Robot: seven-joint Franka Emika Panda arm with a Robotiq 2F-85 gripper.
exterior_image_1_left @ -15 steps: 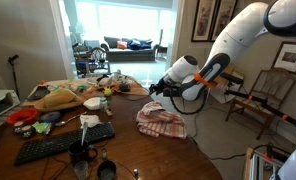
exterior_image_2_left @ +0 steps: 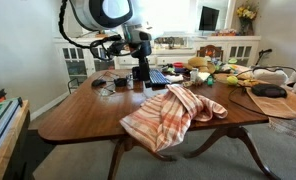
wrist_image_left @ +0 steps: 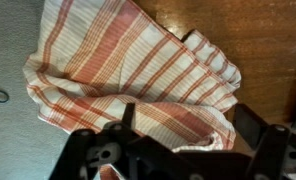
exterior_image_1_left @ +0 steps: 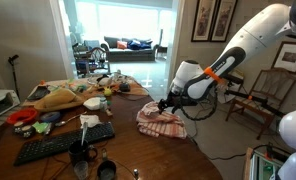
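Observation:
A red-and-white striped cloth (exterior_image_1_left: 163,123) lies crumpled at the table's edge. In the second exterior view the cloth (exterior_image_2_left: 173,118) hangs partly over that edge. My gripper (exterior_image_1_left: 166,104) is above and beside it, apart from the cloth as far as I can tell. From the wrist, the cloth (wrist_image_left: 148,65) spreads below the gripper, whose dark fingers stand wide apart at the bottom. The fingers are open, with nothing held between them.
A black keyboard (exterior_image_1_left: 63,145) and dark mugs (exterior_image_1_left: 82,155) occupy the table's near left. Several kitchen items, among them a red bowl, crowd the far left. Bare wood (exterior_image_1_left: 158,157) shows in front of the cloth.
The arm has come down and toward the camera, from behind the cloth to beside it. The cloth looks the same.

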